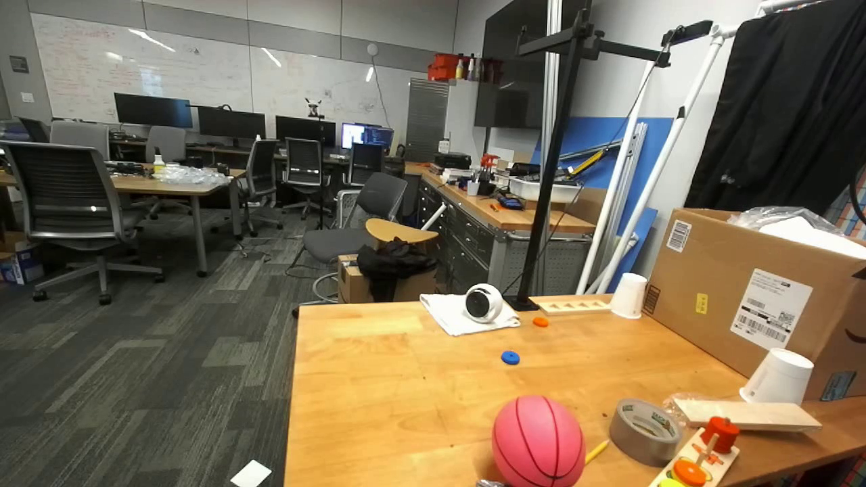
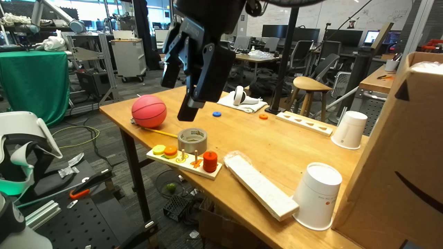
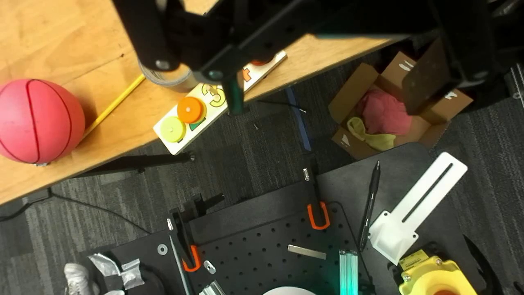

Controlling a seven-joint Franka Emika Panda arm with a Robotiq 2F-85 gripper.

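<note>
My gripper (image 2: 178,97) hangs high over the near part of the table, its fingers apart and nothing visible between them. In the wrist view its dark fingers (image 3: 236,93) cover the top and hide part of the peg board. That wooden peg board (image 2: 189,162) lies at the table's edge, with a yellow disc (image 2: 158,149), an orange disc (image 2: 170,151) and a red stack (image 2: 210,161); two pegs between stand bare. Farther back, a blue disc (image 1: 509,357) and an orange ring (image 1: 540,321) lie loose on the tabletop.
Near the board are a pink ball (image 1: 538,442), a tape roll (image 2: 192,140) and a yellow pencil (image 3: 114,105). White cups (image 2: 317,195), a wooden plank (image 2: 261,186) and a large carton (image 1: 751,300) crowd one side. A white cloth (image 1: 454,315) holds a white device. The table's middle is mostly clear.
</note>
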